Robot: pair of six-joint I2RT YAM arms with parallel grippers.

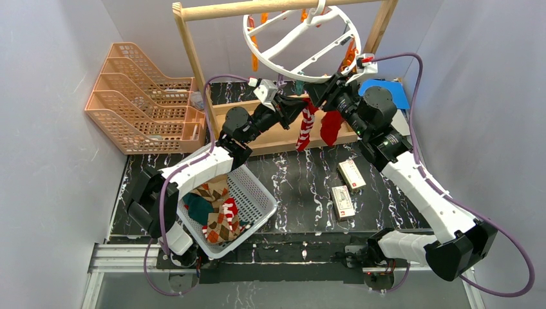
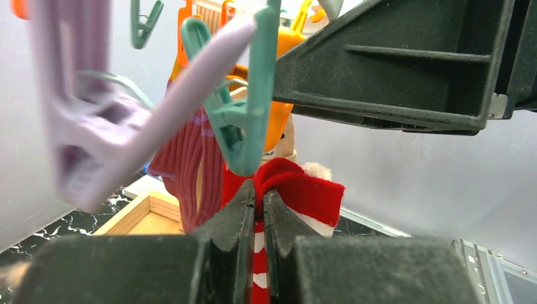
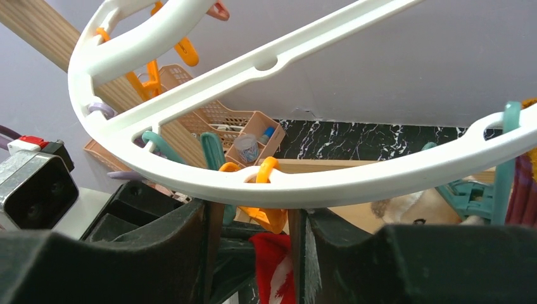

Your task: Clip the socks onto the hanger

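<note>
The round white hanger (image 1: 302,67) hangs from a wooden frame, with coloured clips around its ring. My left gripper is shut on a red-and-white striped sock (image 1: 306,132), whose top edge folds above the fingertips while the rest dangles. Just under the ring, my right gripper is shut on an orange clip (image 3: 271,218). The striped sock (image 3: 275,266) shows right below that clip. Whether its edge lies within the clip's jaws cannot be told. Another red sock (image 1: 331,127) hangs behind, to the right.
Purple (image 2: 120,126) and teal clips (image 2: 237,120) hang close to the left gripper. A grey basket (image 1: 261,199) with patterned socks stands at front left. Two small boxes (image 1: 342,203) lie on the dark table; an orange-pink rack (image 1: 138,100) stands at back left.
</note>
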